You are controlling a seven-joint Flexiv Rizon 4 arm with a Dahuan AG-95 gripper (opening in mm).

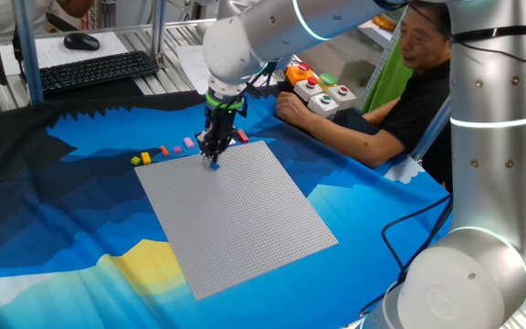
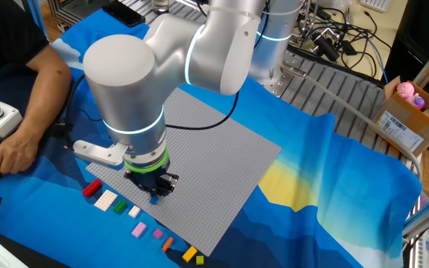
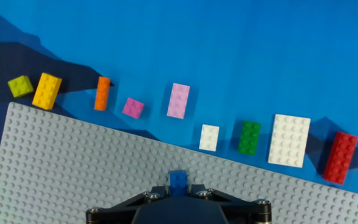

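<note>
A blue brick is held between the fingertips of my gripper, which is shut on it. Brick and gripper are over the grey baseplate, near the edge beside the row of loose bricks. In exterior view 2 the blue brick shows just under the fingers. Exterior view 1 has it as a small blue patch below the gripper. Whether its underside touches the plate's studs I cannot tell. The visible part of the baseplate is bare.
Along the plate's edge lie loose bricks on the blue cloth: lime, yellow, orange, magenta, pink, small white, green, large white and red. A seated man's arm rests near control boxes.
</note>
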